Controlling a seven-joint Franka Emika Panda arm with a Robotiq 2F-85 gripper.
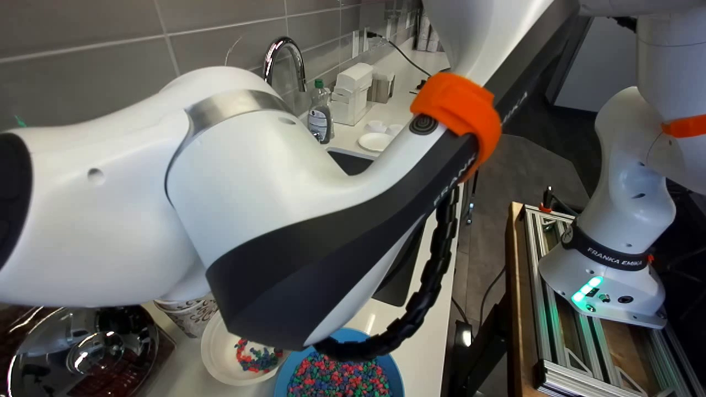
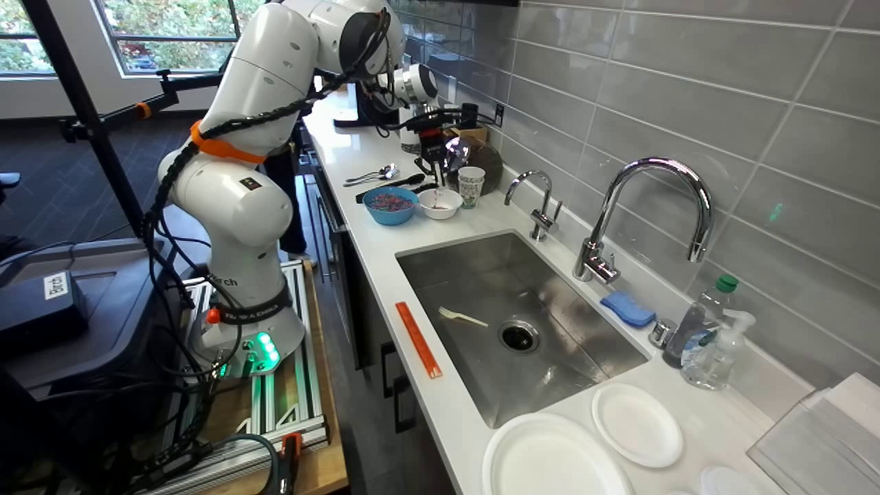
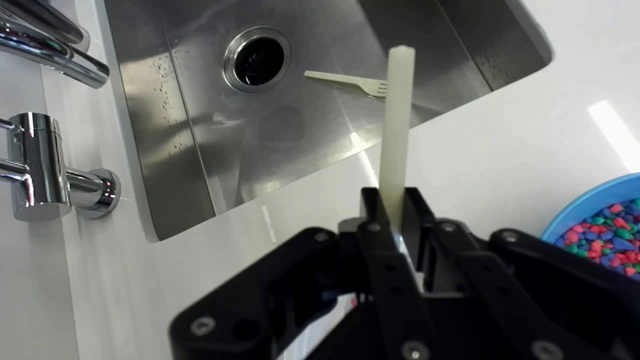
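A pale stick-like handle [image 3: 397, 120] stands between the fingers of my gripper, which is shut on it. Its other end is hidden behind the gripper in the wrist view. In exterior view 2 the gripper [image 2: 438, 172] is over the white bowl [image 2: 441, 213]. Some red, blue and green pebbles [image 1: 256, 360] lie in that white bowl [image 1: 215, 360], partly covered by my arm in exterior view 1. To its right, the blue bowl [image 1: 395, 377] holds many similar pebbles; its edge [image 3: 564, 219] shows at the right of the wrist view.
Beside the white bowl stand patterned paper cups [image 2: 471, 186]. Dark-handled utensils [image 2: 388, 186] lie behind the blue bowl. A steel sink [image 2: 470, 272] holds a pale fork [image 2: 463, 316], with two faucets [image 2: 590, 262] along its wall side. An orange strip [image 2: 418, 338] lies on the counter.
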